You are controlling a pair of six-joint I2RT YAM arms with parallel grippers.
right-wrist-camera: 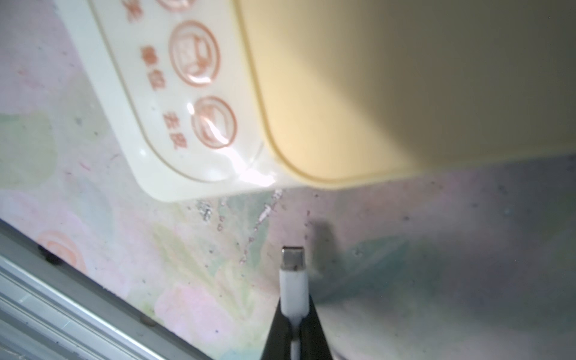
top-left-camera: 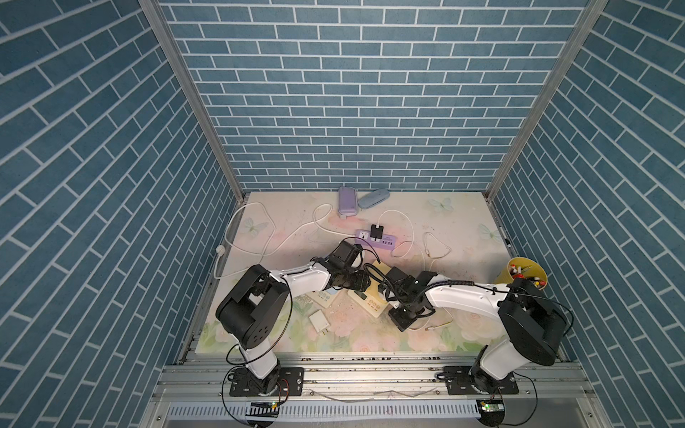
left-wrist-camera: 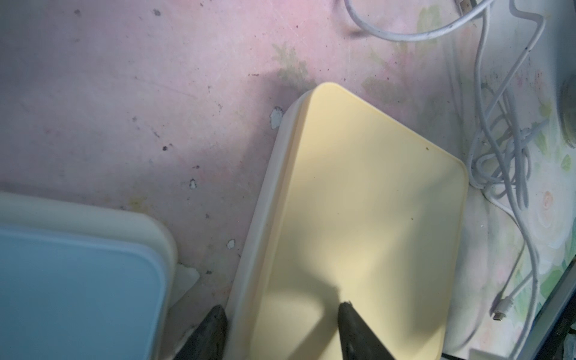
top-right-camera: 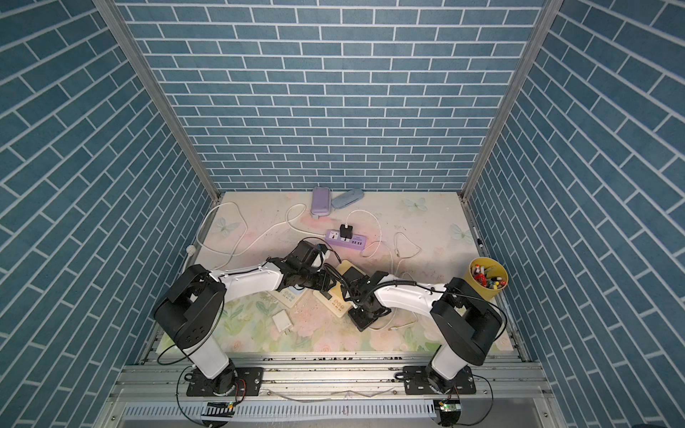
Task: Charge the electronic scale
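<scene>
The yellow-topped electronic scale [left-wrist-camera: 366, 198] lies on the table between my arms. Its white button panel [right-wrist-camera: 198, 138] faces the front rail. In the left wrist view, my left gripper is open at the scale's long side, one finger beside the edge and the other over the yellow plate; whether they touch it is unclear. My right gripper is shut on a white charging cable, whose metal-tipped plug [right-wrist-camera: 293, 282] sticks out forward. That plug points toward the scale's side, with a gap between them. No port shows in this view.
A blue-topped scale [left-wrist-camera: 78, 288] lies just left of the yellow one. A white adapter [top-left-camera: 319, 321] is in front. Behind stand a purple power strip [top-left-camera: 385, 243] with a black plug [top-left-camera: 376, 231]. Loose white cable [left-wrist-camera: 504, 144] lies right; a yellow cup [top-left-camera: 503, 276] stands far right.
</scene>
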